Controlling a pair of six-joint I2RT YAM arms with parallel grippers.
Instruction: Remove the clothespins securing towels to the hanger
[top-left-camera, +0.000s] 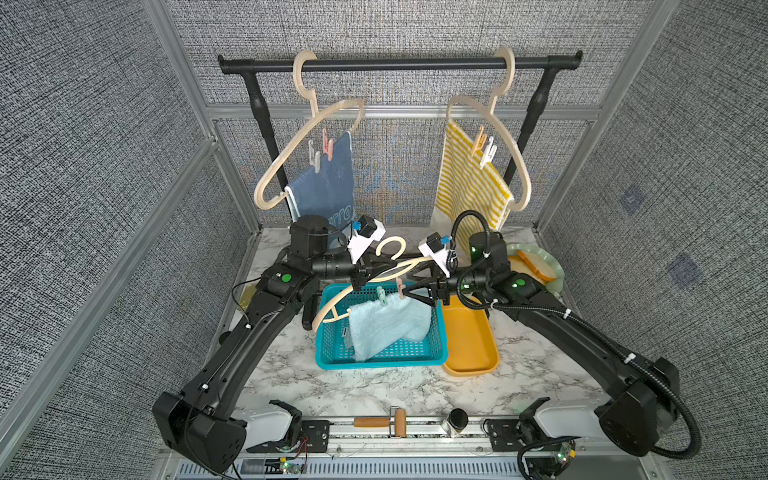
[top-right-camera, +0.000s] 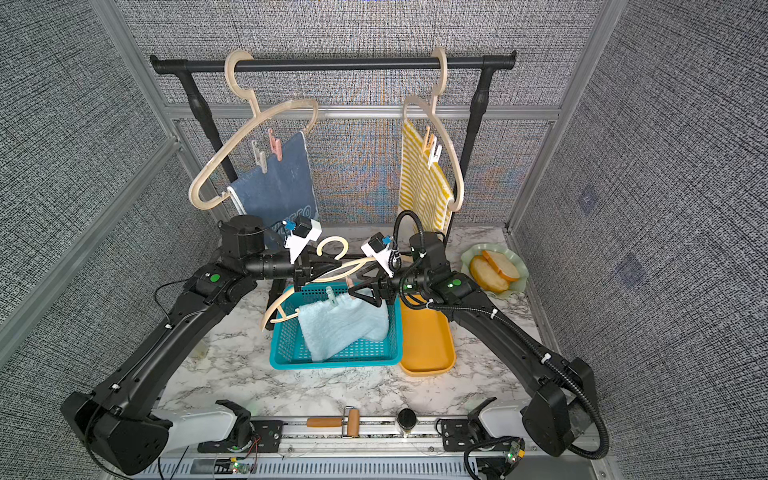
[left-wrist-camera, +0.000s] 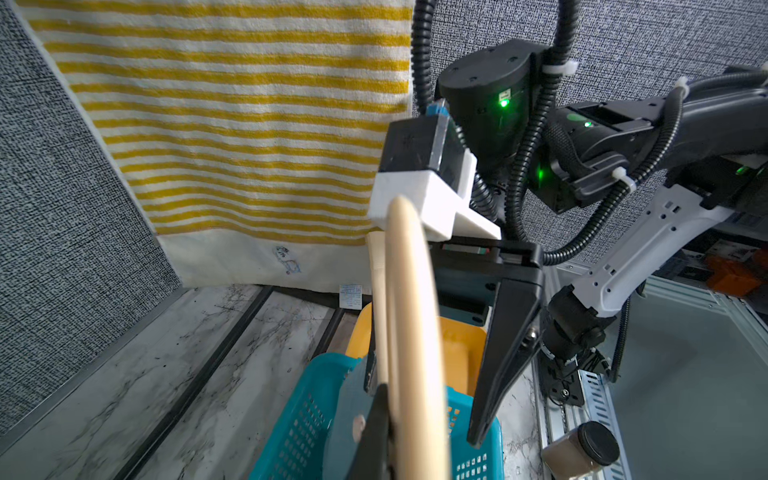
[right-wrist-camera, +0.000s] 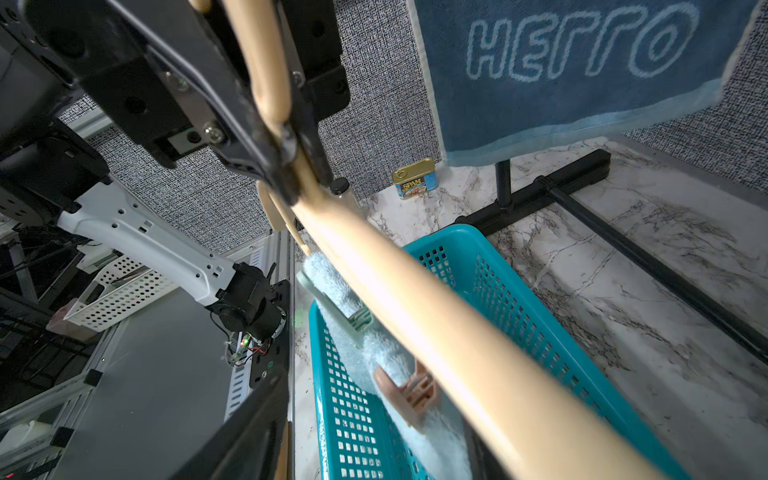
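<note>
My left gripper is shut on the wooden hanger (right-wrist-camera: 416, 304) near its hook and holds it over the teal basket (top-left-camera: 384, 365). A light blue towel (top-left-camera: 388, 324) hangs from this hanger into the basket. Two clothespins clip it, a pale green one (right-wrist-camera: 340, 308) and a pink one (right-wrist-camera: 404, 396). My right gripper (top-left-camera: 406, 281) stands open close to the pink clothespin. In the right wrist view that pin lies between its spread fingers, not gripped. The hanger bar hides part of the pin there.
On the rack bar (top-left-camera: 400, 64) hang a blue towel (top-left-camera: 328, 180) and a yellow-striped towel (top-left-camera: 472, 172), both pinned to hangers. An orange tray (top-left-camera: 472, 344) sits right of the basket. Bread lies on a green plate (top-right-camera: 512, 284). Both arms crowd together above the basket.
</note>
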